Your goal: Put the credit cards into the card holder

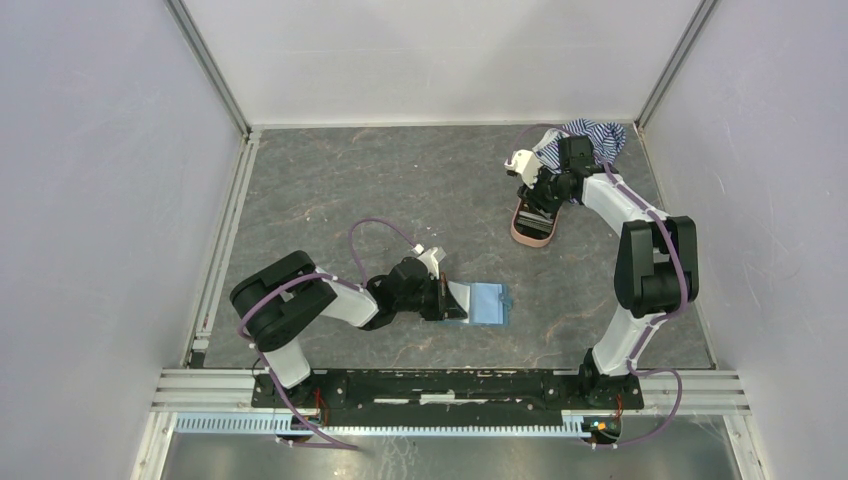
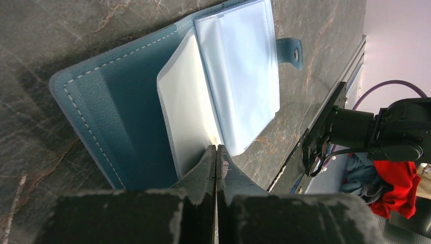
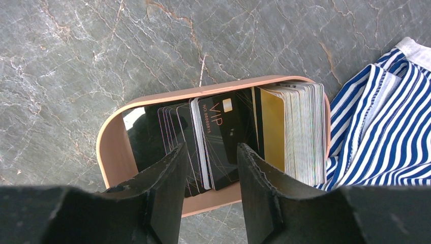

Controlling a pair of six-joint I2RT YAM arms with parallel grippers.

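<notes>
The blue card holder (image 1: 488, 303) lies spread on the table, with pale sleeves (image 2: 244, 66) and a dark blue cover (image 2: 127, 112) seen in the left wrist view. My left gripper is shut at the near edge of a whitish sleeve page (image 2: 185, 101); whether the page is pinched cannot be told. At the right, a pinkish box (image 3: 117, 162) holds black cards, one a VIP card (image 3: 226, 137), and a stack of pale-edged cards (image 3: 305, 132). My right gripper is over the black cards, fingers apart, nothing gripped.
A blue-and-white striped cloth (image 3: 381, 122) lies against the box's right side in the right wrist view. Bare grey table (image 1: 380, 180) spreads across the left and middle, between the two arms.
</notes>
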